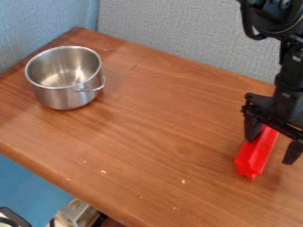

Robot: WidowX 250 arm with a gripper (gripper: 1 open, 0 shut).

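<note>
My black gripper (270, 142) stands open over a red elongated object (253, 158) on the right part of the wooden table, its fingers to either side of the object's upper end. A steel pot (64, 92) with side handles sits at the upper left of the table.
The middle of the wooden table (142, 142) is clear. A grey wall runs along the back and a blue one on the left. Beyond the front-left edge are a blue surface and some metal hardware (73, 213).
</note>
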